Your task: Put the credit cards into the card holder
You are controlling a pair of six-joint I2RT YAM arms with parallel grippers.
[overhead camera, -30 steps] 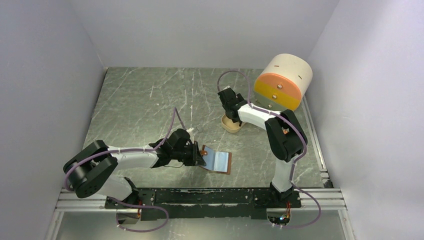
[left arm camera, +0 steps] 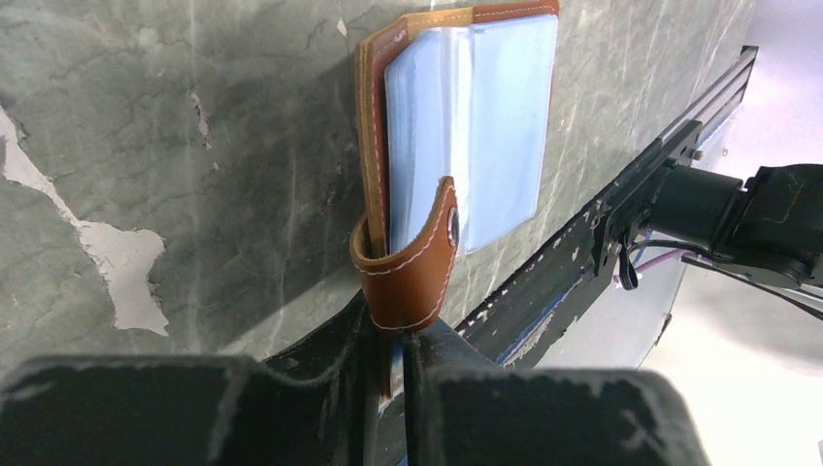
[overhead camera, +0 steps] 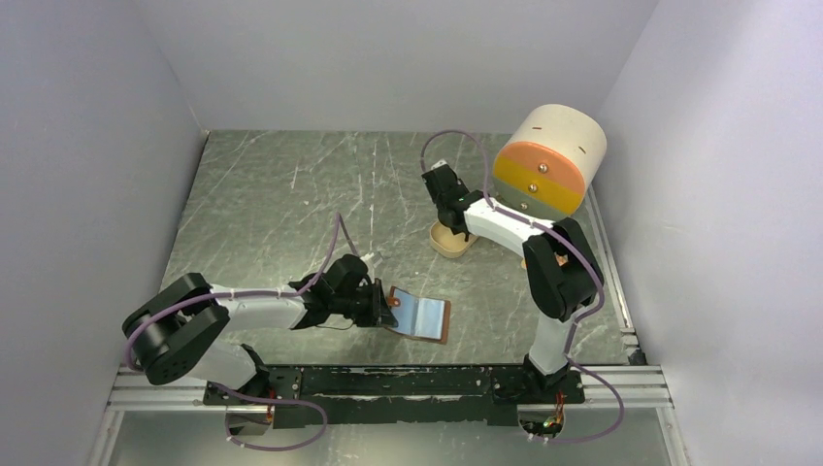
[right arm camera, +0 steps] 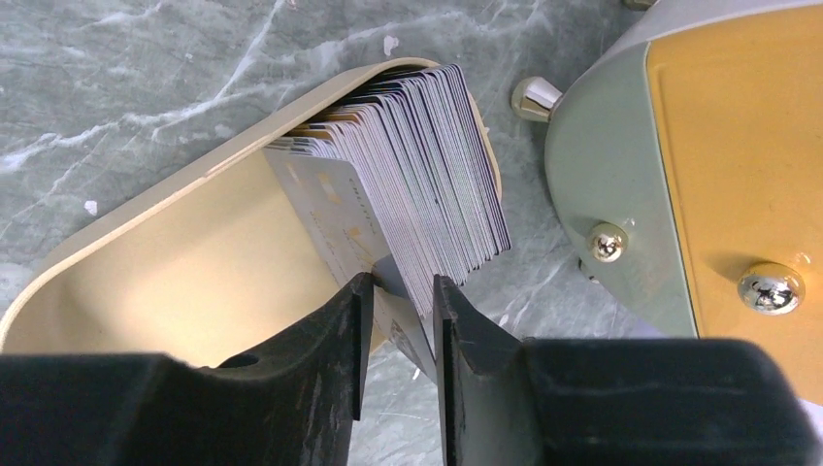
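The brown leather card holder (left arm camera: 500, 126) is held open above the table, with clear bluish sleeves and a snap strap (left arm camera: 412, 282). My left gripper is shut on its near edge, close to the strap. In the right wrist view, a row of credit cards (right arm camera: 432, 165) stands packed at one end of a cream tray (right arm camera: 146, 209). One silver-grey card (right arm camera: 335, 209) leans out in front of the row. My right gripper is partly open over the tray, with the lower part of that grey card between its fingers and a gap still showing.
A rounded cabinet (overhead camera: 558, 146) with orange, yellow and green drawers stands at the back right. Its knobs (right arm camera: 607, 242) come close to the tray's card end. The table's left and back areas (overhead camera: 281, 194) are otherwise bare.
My right arm has shifted slightly, its elbow moving a little toward the front right. The left gripper and the holder have dipped slightly toward the front.
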